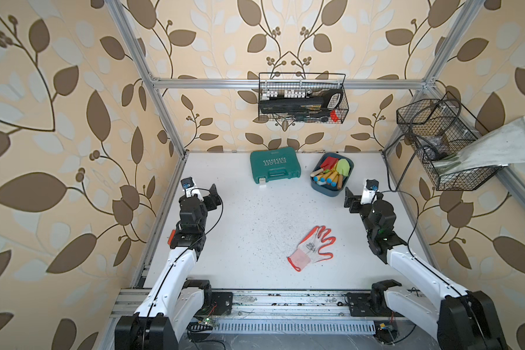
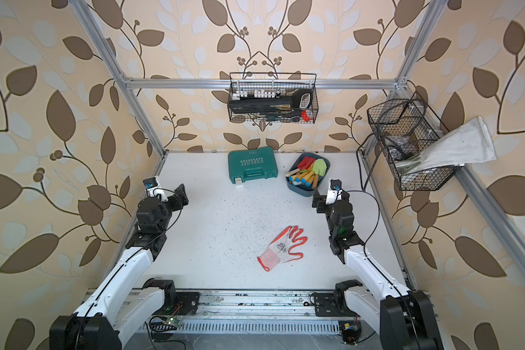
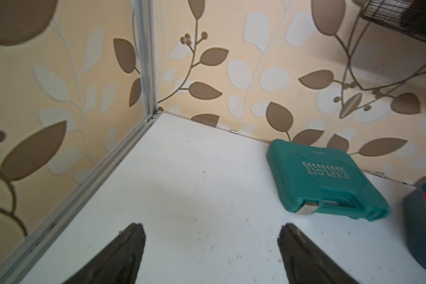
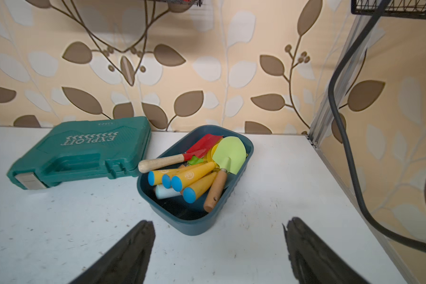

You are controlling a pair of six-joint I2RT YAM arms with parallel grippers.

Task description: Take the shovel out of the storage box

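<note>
A blue-grey storage box (image 4: 189, 222) at the back right of the table holds toy garden tools: a green shovel (image 4: 229, 151), a red shovel (image 4: 206, 144) with a wooden handle and several yellow handles with blue ends. My right gripper is raised in front of the box, its fingers apart and empty. My left gripper stands open over the left part of the table, with nothing between its fingers.
A green case (image 1: 274, 163) lies left of the box, a glove (image 1: 312, 248) at the front middle. Wire baskets (image 1: 303, 99) hang on back and right walls; a cable (image 4: 345, 142) dangles at the right. The table's middle is clear; an orange-red object lies at the left edge, partly hidden by my left arm.
</note>
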